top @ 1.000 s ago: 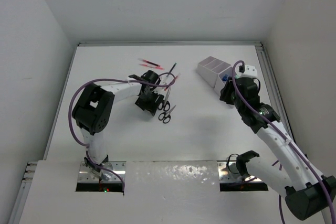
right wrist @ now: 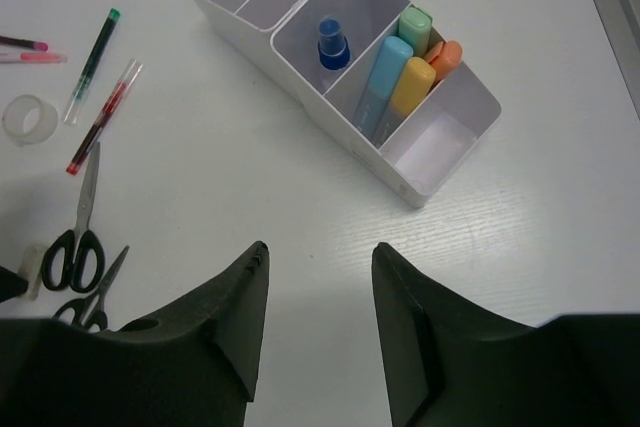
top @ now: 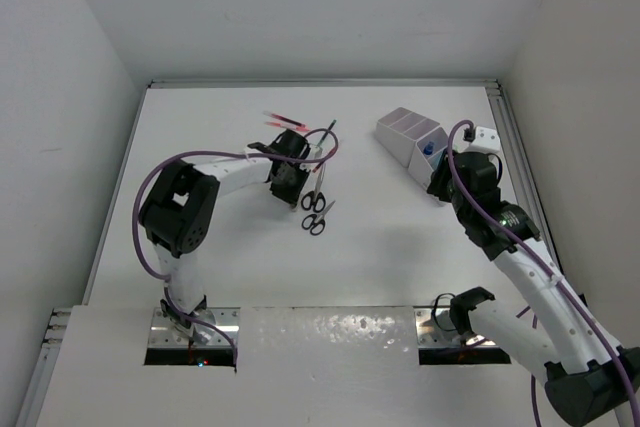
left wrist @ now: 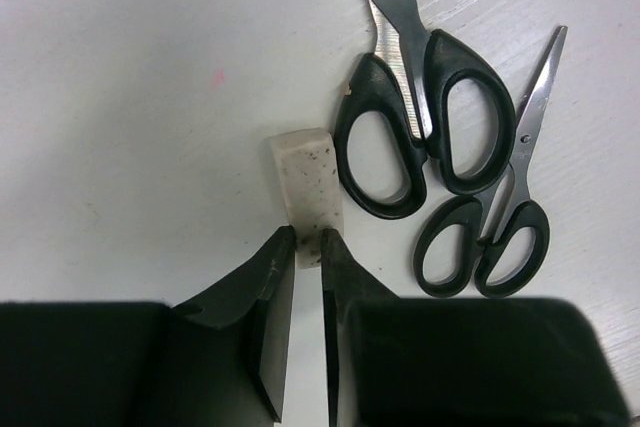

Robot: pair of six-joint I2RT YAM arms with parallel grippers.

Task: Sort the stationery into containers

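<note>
A white eraser [left wrist: 309, 182] lies beside two pairs of black-handled scissors [left wrist: 452, 97]. My left gripper has its fingertips at the eraser's near end; whether they grip it is unclear. My right gripper stands open above bare table, before the white multi-compartment container [right wrist: 418, 187], which holds a blue-capped bottle [right wrist: 333, 47] and several coloured markers [right wrist: 408, 87]. Left of it lie pens [right wrist: 98, 52] and a clear tape roll [right wrist: 30, 122].
The table [top: 380, 247] is clear between the scissors and the container and along the front. Walls enclose the back and both sides.
The left gripper has shifted slightly at the eraser since one second ago. The right arm has moved slightly to the right.
</note>
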